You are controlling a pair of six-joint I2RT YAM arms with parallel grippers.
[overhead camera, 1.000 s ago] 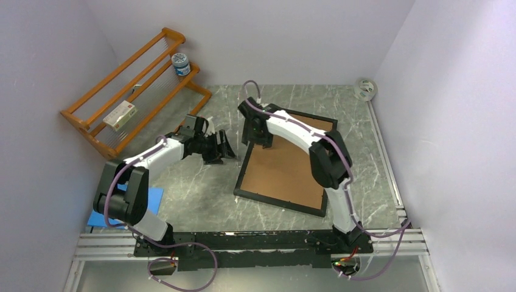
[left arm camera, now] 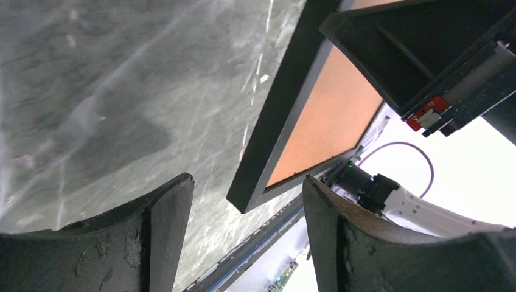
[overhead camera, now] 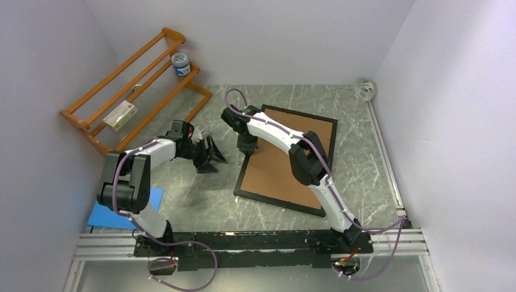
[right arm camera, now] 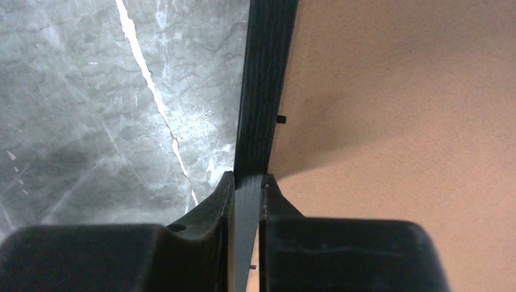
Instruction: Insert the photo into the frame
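Note:
The photo frame lies on the marble table, brown board up inside a dark rim. My right gripper is at its left rim, with the fingertips on either side of the dark strip; whether they press on it I cannot tell. My left gripper stands open just left of the frame, empty; the left wrist view shows the frame's lower corner beyond its fingers. I cannot make out a separate photo.
A wooden rack with a box and a jar stands back left. A blue mat lies front left, a tape roll back right. Walls surround the table.
Over the last second my right gripper has moved left and down onto the frame's left rim. My left gripper has shifted slightly toward the front.

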